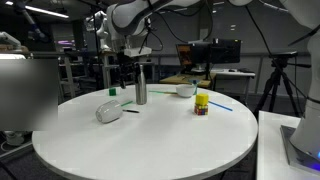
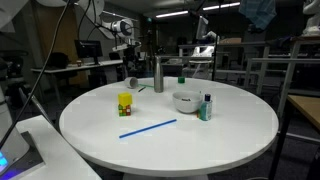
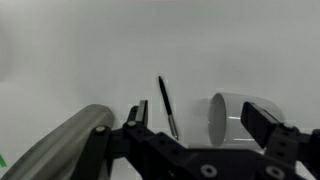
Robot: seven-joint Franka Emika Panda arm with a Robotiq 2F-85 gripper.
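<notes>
Below the wrist camera my gripper stands open, its fingers wide apart with nothing held between them. A thin dark pen [image 3: 167, 102] lies on the white table under the gap. Just right of it is a pale mug [image 3: 232, 120] on its side, partly hidden by the right finger. The rounded metal bottle [image 3: 65, 142] fills the lower left corner, close to the left finger. In exterior view 1 the bottle [image 1: 141, 88] stands upright behind the mug [image 1: 109, 112] and pen [image 1: 131, 111]. How high the fingers are above the table is hard to tell.
A white bowl [image 2: 187, 101] and a small bottle [image 2: 205, 107] stand together. Nearby are a yellow-topped block stack [image 2: 125, 104] and a blue stick [image 2: 148, 128]. A green object [image 1: 112, 92] sits at the far edge. The table's front [image 1: 130, 150] is clear.
</notes>
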